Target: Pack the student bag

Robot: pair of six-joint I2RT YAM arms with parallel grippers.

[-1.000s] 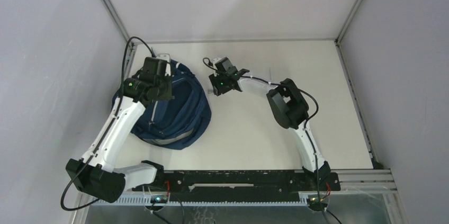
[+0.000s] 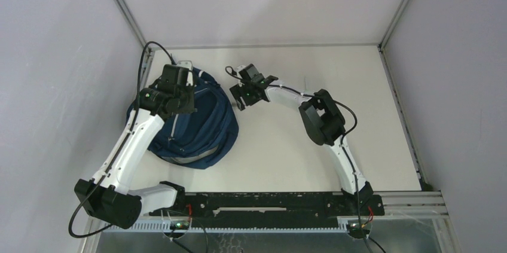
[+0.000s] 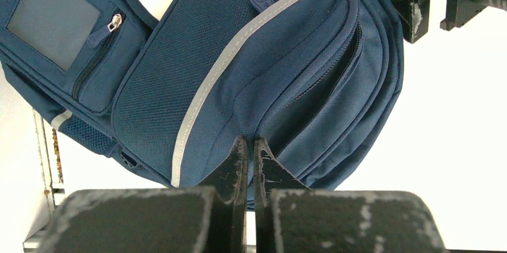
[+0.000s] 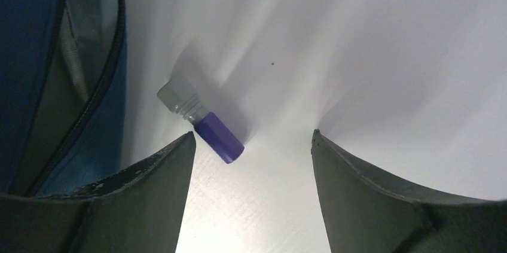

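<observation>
A navy backpack (image 2: 203, 133) lies on the left of the white table, with an unzipped compartment (image 3: 311, 97) visible in the left wrist view. My left gripper hangs over the bag, shut, with nothing visible between its fingers. My right gripper (image 2: 240, 97) is low over the table just right of the bag, open. In the right wrist view a small clear vial with a purple cap lies on the table beside the bag's edge, near the left fingertip of that gripper, not between closed fingers.
The table (image 2: 287, 151) is bare across its middle, front and right, apart from the right arm reaching over it. Walls (image 2: 454, 85) border it at the sides and back.
The left arm and bag look unchanged.
</observation>
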